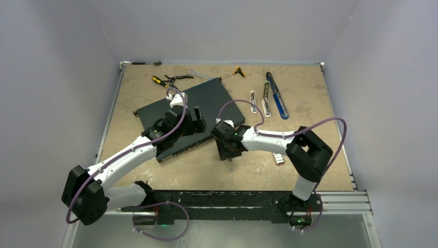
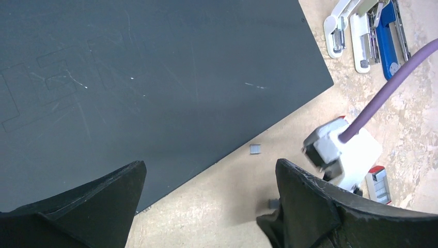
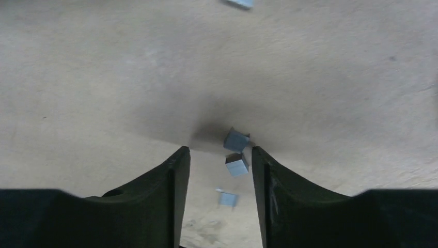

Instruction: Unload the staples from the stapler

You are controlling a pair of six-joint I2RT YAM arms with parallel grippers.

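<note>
My right gripper is low over the bare table, open, with a dark staple block [image 3: 236, 139] and a lighter block [image 3: 237, 164] by its right fingertip; whether they touch it is unclear. Another small piece [image 3: 228, 199] lies below them in that view. My left gripper hangs open over the dark panel [image 2: 170, 67]. At the back right stand several staplers: a small white one [image 1: 253, 102], a longer one [image 1: 266, 99] and a long blue one [image 1: 277, 95].
An open staple box [image 2: 379, 186] lies just in front of the right forearm. Pliers [image 1: 170, 78], a wrench [image 1: 199, 74] and other tools lie along the back edge. The front middle of the table is mostly clear.
</note>
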